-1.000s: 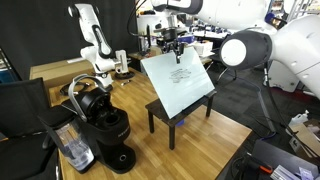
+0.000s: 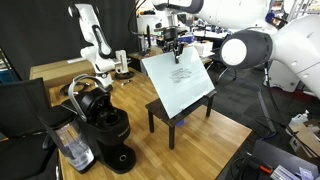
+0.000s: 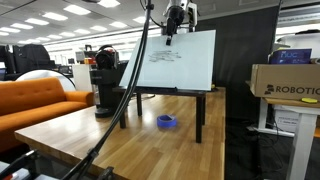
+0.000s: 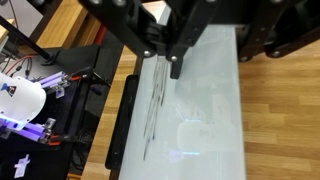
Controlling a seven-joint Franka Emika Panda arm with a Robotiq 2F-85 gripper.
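A white board (image 2: 178, 88) leans tilted on a small black table (image 2: 158, 114), with faint thin lines on its face. In the wrist view the board (image 4: 210, 150) fills the middle, and several grey strokes run along its left part. My gripper (image 2: 178, 57) is at the board's upper part, pointing down at its surface. It is shut on the board's upper edge, and one finger's dark tip shows close to the board's face. Whether that tip touches the board I cannot tell. Most of the object is hidden by the fingers.
A blue tape roll (image 3: 166, 121) lies on the wooden tabletop under the black table. A black coffee machine (image 2: 102, 125) stands at the near left, and a white robot arm (image 2: 94, 48) farther back. The wood in front of the black table is clear.
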